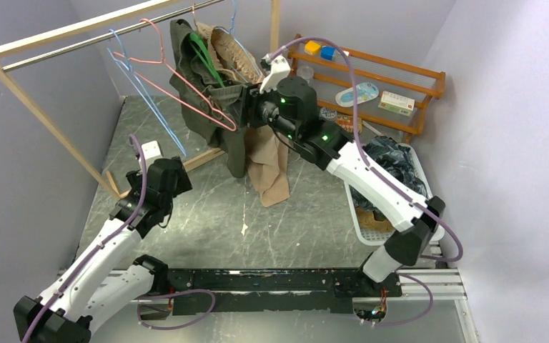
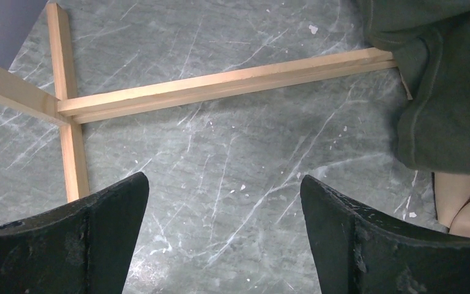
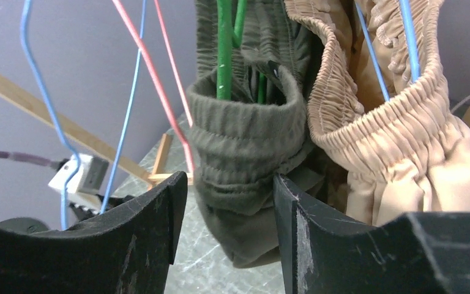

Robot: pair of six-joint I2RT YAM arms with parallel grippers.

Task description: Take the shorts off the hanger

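Observation:
The dark green shorts (image 1: pixel 207 114) hang on a green hanger (image 1: pixel 206 57), and tan shorts (image 1: pixel 268 153) hang to their right on a blue hanger. My right gripper (image 1: pixel 249 106) is up at the green waistband (image 3: pixel 245 138). Its fingers (image 3: pixel 153 226) stand partly apart with green cloth showing in the gap; whether that cloth is held or just behind them, I cannot tell. Lower left, my left gripper is open over bare floor, nothing between its fingers, with the green shorts to its right.
Pink (image 1: pixel 193 96) and blue (image 1: pixel 146 89) empty hangers hang left of the shorts, on the metal rail (image 1: pixel 86 46). A wooden rack (image 1: pixel 432 75) stands back right, with a white basket (image 1: pixel 357 225) in front of it. The middle floor is clear.

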